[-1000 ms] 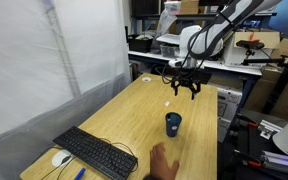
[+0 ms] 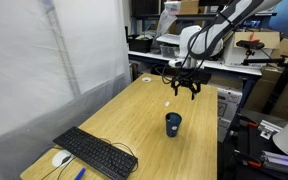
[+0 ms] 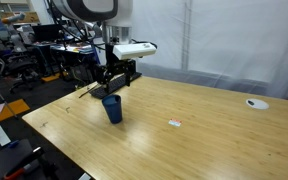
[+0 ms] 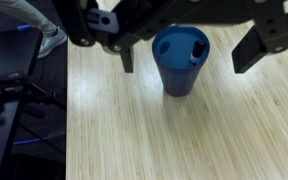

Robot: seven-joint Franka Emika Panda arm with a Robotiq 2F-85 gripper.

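A dark blue cup stands upright on the wooden table, also seen in the second exterior view as a blue cup. My gripper hangs in the air with its fingers wide apart and nothing between them. From the wrist camera, the cup appears between the two spread fingers, lower down and apart from them. A small dark object shows inside the cup; what it is I cannot tell.
A black keyboard and a blue pen lie near the cup's side of the table. One small white item rests on the wood. A white round thing lies at the far end. Much of the tabletop is bare.
A person's hand beside the cup one second ago has left the view. The cup and my gripper look unmoved.
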